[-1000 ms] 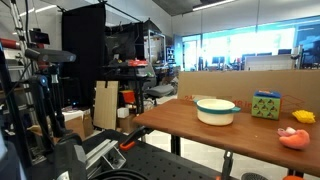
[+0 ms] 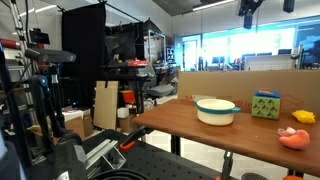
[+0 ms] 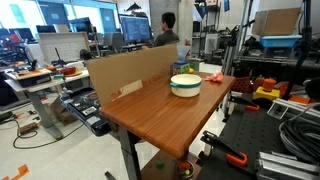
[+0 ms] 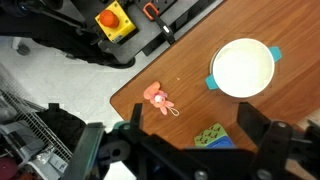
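Note:
A white pot with a teal rim and handles (image 2: 217, 111) stands on the wooden table, and it looks empty in the wrist view (image 4: 243, 68). Behind it to the right in exterior view 1 is a green block with a blue top (image 2: 265, 104). A pink toy (image 2: 294, 138) lies near the table's right front edge; from the wrist it shows as a small pink shape (image 4: 157, 97). High above the table hangs my gripper, open and empty, well clear of everything. Only its lower part enters the top of exterior view 1.
A yellow object (image 2: 303, 117) rests at the table's far right. Along the back stands a brown board (image 3: 130, 78). The table's left half (image 3: 150, 117) is bare. A person (image 3: 166, 30) sits beyond the board.
My gripper has come down into the top right of exterior view 1, where it was almost out of sight before. The objects on the table have stayed put.

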